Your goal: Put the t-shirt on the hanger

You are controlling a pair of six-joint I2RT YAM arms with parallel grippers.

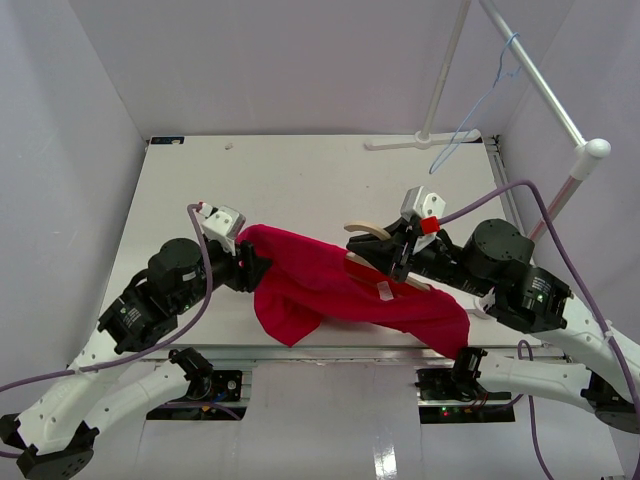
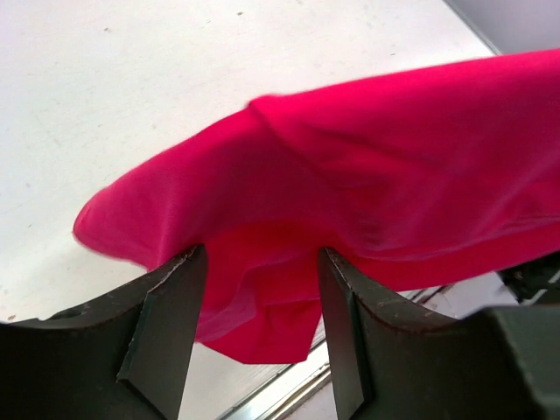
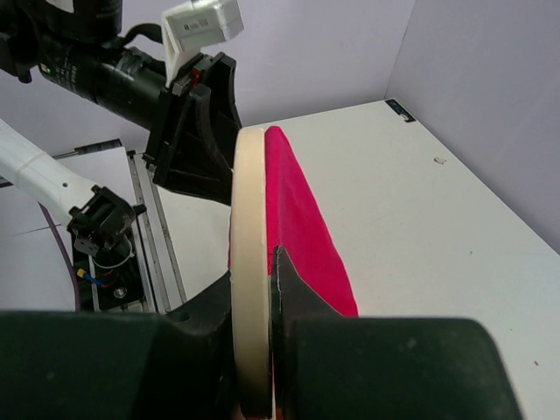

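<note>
The red t-shirt (image 1: 330, 290) is spread low over the front of the white table, its right end hanging over the front edge. A pale wooden hanger (image 3: 250, 262) is held in my right gripper (image 1: 365, 250), which is shut on it; the hanger's lower part runs along the shirt near its white label. My left gripper (image 1: 245, 265) is at the shirt's left end. In the left wrist view its fingers (image 2: 162, 324) stand apart, open, with red fabric (image 2: 376, 166) just beyond them.
A white pipe rack (image 1: 540, 90) with a blue hanger (image 1: 455, 140) hanging from it stands at the back right. The back of the table (image 1: 250, 175) is otherwise clear. Walls enclose the sides and back.
</note>
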